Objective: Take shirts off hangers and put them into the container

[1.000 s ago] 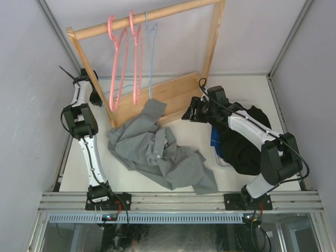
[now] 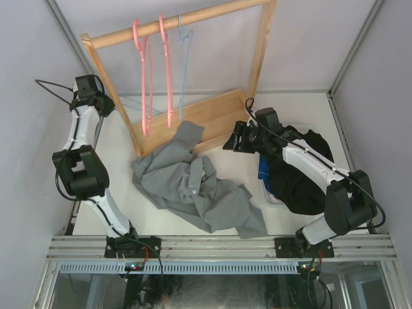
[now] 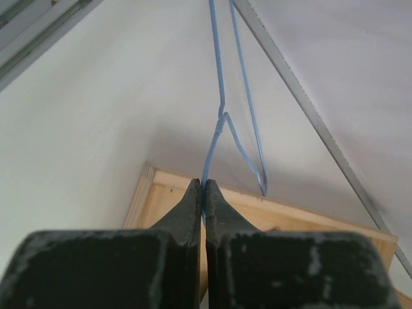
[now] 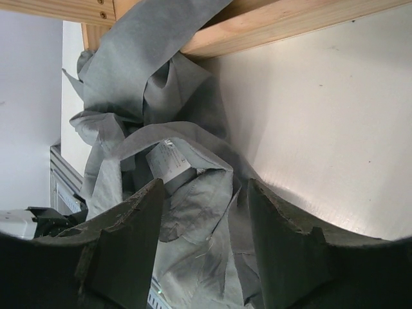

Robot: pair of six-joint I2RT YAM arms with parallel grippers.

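Observation:
A grey shirt (image 2: pixel 193 183) lies crumpled on the table, its upper end against the wooden base of the rack. A thin blue hanger (image 3: pixel 220 125) runs down to the fingertips of my left gripper, which is shut on it. That gripper is outside the rack's left post in the top view. My right gripper (image 2: pixel 239 138) stands open to the right of the shirt, with a clear gap between its fingers. Grey cloth and a white label (image 4: pixel 167 159) appear beyond that gap in the right wrist view.
Two pink hangers (image 2: pixel 143 84) and another blue hanger (image 2: pixel 185 58) hang empty from the wooden rod (image 2: pixel 212 11). Dark clothes (image 2: pixel 299 174) lie under the right arm in a white container. Bare table shows right of the shirt.
My left arm has moved left, away from the rack post, with its elbow shifting outward. The pink hangers have swung. The right arm has barely moved; the shirt lies still.

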